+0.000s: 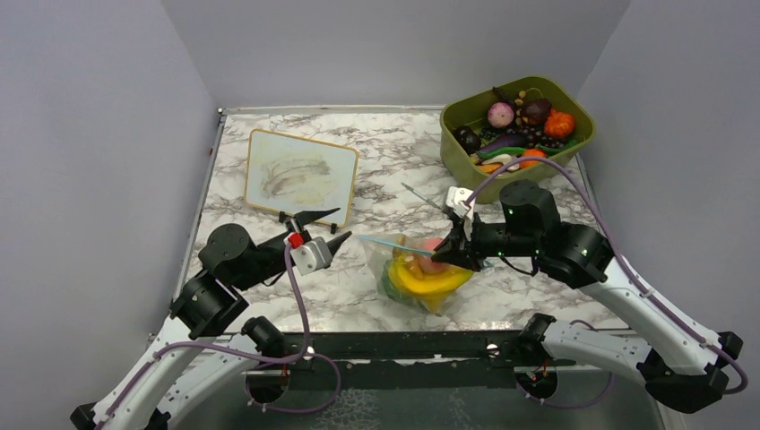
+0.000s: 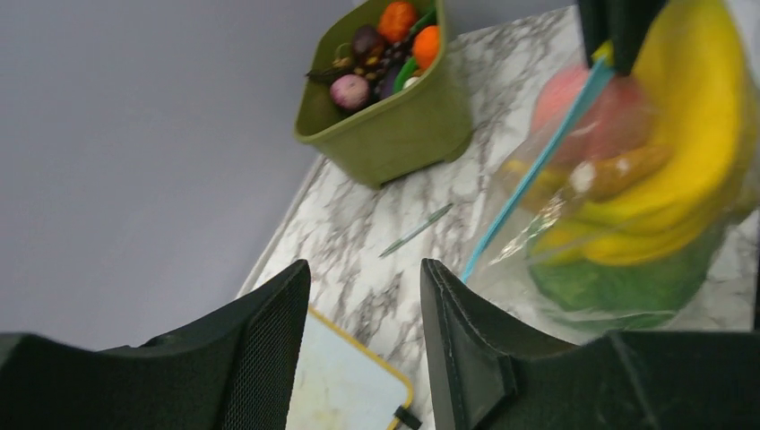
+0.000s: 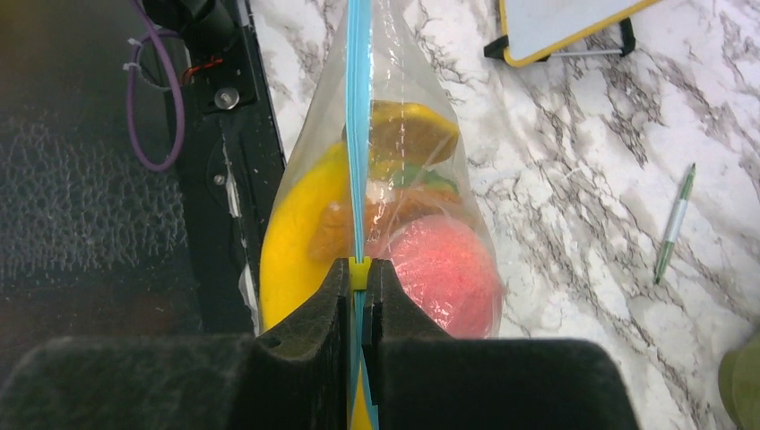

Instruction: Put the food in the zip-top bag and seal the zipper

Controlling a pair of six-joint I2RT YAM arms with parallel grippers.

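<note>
A clear zip top bag (image 1: 381, 265) with a blue zipper strip holds a yellow banana bunch (image 1: 421, 283), a round pinkish-red item (image 3: 445, 273) and something green (image 2: 618, 282). My right gripper is shut on the blue zipper strip (image 3: 357, 134), with a small yellow piece at its fingertips. From there the bag hangs, its zipper edge running out toward the left. Just left of the strip's free end, my left gripper (image 1: 348, 228) stands open. Nothing lies between its fingers in the left wrist view; the zipper end appears just beyond the right-hand finger.
At the back right stands a green bin (image 1: 453, 148) full of produce. A whiteboard (image 1: 300, 175) on small feet is close behind my left gripper. A pen (image 3: 674, 224) lies on the marble table (image 1: 385, 148), otherwise clear at the back middle.
</note>
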